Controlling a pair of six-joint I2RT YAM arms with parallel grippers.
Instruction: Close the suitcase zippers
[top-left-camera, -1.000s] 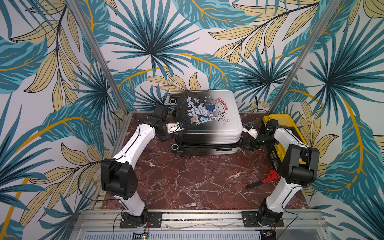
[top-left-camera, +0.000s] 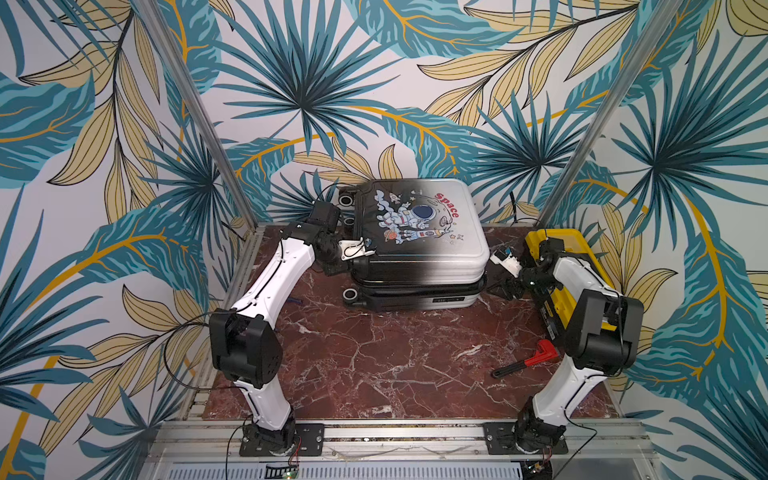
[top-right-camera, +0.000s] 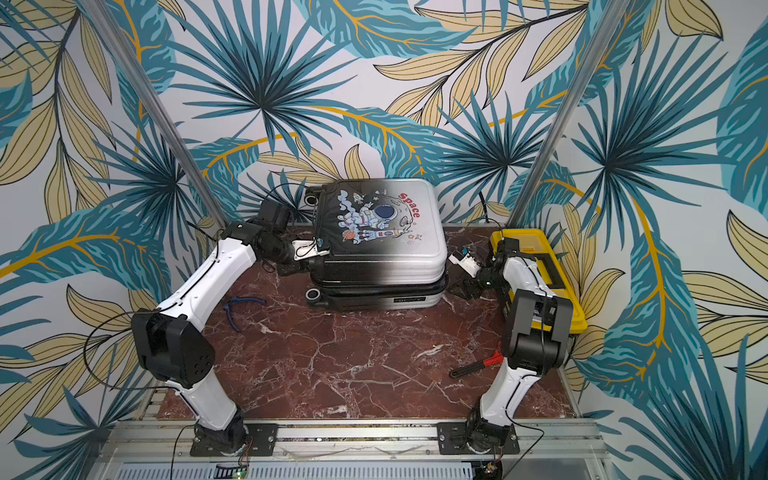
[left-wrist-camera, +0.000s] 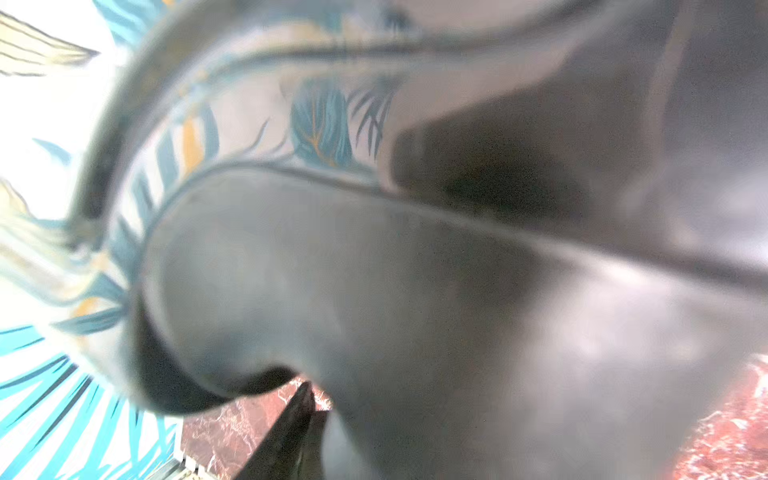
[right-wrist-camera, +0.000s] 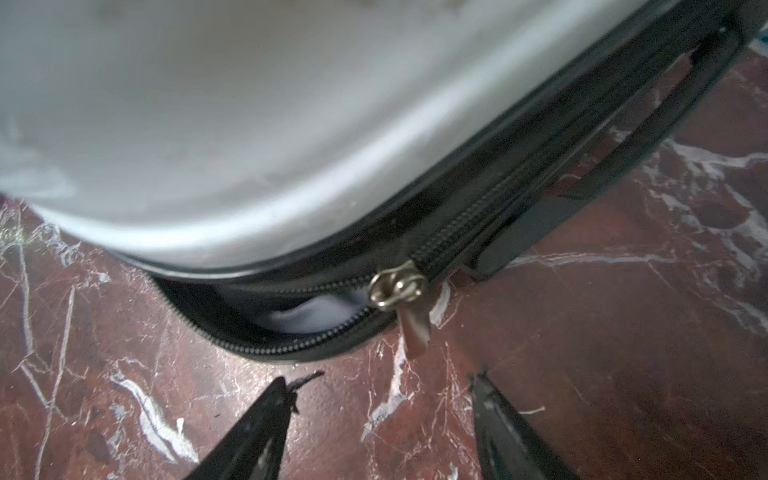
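Observation:
The suitcase (top-left-camera: 424, 224) lies flat on the table, silver-and-black with an astronaut print. My left gripper (top-left-camera: 340, 260) is against its left side; the left wrist view is filled by blurred dark shell, so its fingers' grip cannot be made out. In the right wrist view a zipper pull (right-wrist-camera: 412, 320) hangs at a corner, where the zipper gapes to its left and shows the lining. My right gripper stands below that corner with fingers apart and nothing between them.
A yellow toolbox (top-right-camera: 572, 296) stands at the right, with a red pipe wrench (top-left-camera: 544, 352) near it. Blue-handled pliers (top-right-camera: 236, 304) lie left of the suitcase. The front middle of the table is clear.
The left arm has shifted slightly, its wrist now a little higher. The right arm has moved slightly. The suitcase's lid sits a few pixels further right.

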